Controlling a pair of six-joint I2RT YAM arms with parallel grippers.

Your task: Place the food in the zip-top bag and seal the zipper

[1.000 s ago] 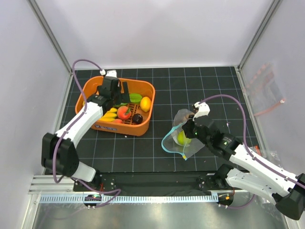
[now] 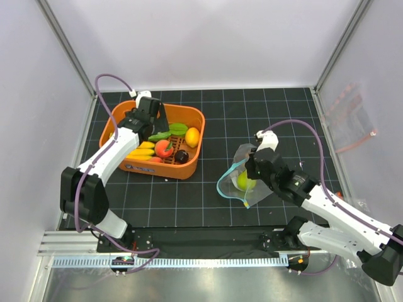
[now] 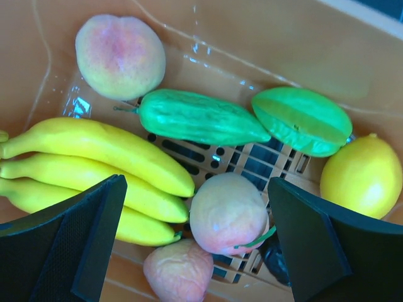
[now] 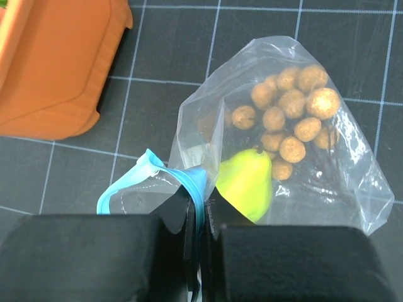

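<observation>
My left gripper hangs open over the orange bin (image 2: pixel 186 171). Below its fingers lie bananas (image 3: pixel 107 151), peaches (image 3: pixel 119 56), a green cucumber (image 3: pixel 195 116), a starfruit (image 3: pixel 301 121), a lemon (image 3: pixel 361 176) and a dark fruit (image 3: pixel 274 258). My right gripper is shut on the blue zipper edge (image 4: pixel 129 179) of the clear bag (image 4: pixel 352 176). Inside the bag are a green pear (image 4: pixel 244 184) and several round brown balls (image 4: pixel 291 104).
The dark gridded mat (image 2: pixel 239 107) is clear between and behind the bin and the bag. Pale walls border it at the back and sides.
The left arm has shifted slightly back from where it was a second ago, over the bin. The right gripper and bag have moved very slightly.
</observation>
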